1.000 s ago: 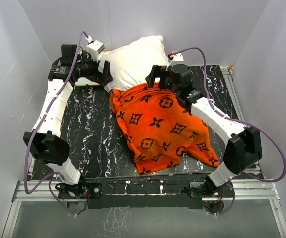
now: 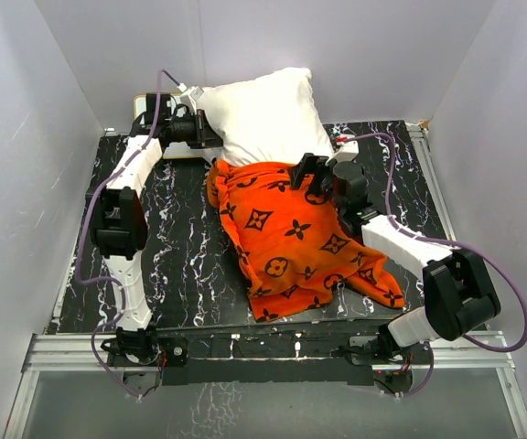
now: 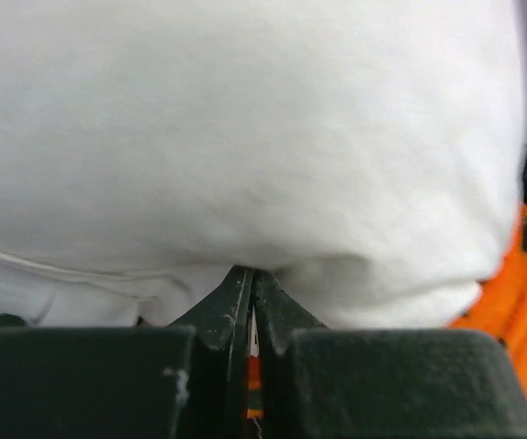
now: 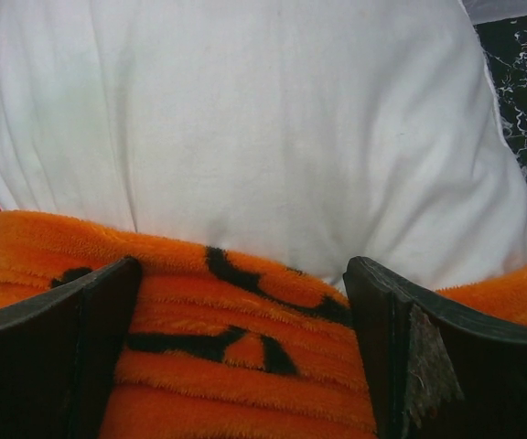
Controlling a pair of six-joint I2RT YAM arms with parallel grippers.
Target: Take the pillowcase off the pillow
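The white pillow point(image 2: 259, 105) lies at the back, with the orange patterned pillowcase point(image 2: 291, 247) bunched over its front part and spread toward the near edge. In the left wrist view my left gripper is shut at the pillow's white fabric, its tips partly hidden in it; whether cloth is between them is unclear. My right gripper point(image 2: 305, 174) stands open over the pillowcase's upper edge, whose ridged orange cloth point(image 4: 227, 347) lies between the fingers in the right wrist view, white pillow beyond.
The marble-patterned black table point(image 2: 154, 265) is bare to the left of the pillowcase and at the far right. Walls bound the table at back and sides. A pale board point(image 2: 140, 105) lies at the back left.
My left gripper has gone from open to shut at the pillow's left side. My right gripper has moved down and slightly right, toward me, over the pillowcase's upper edge.
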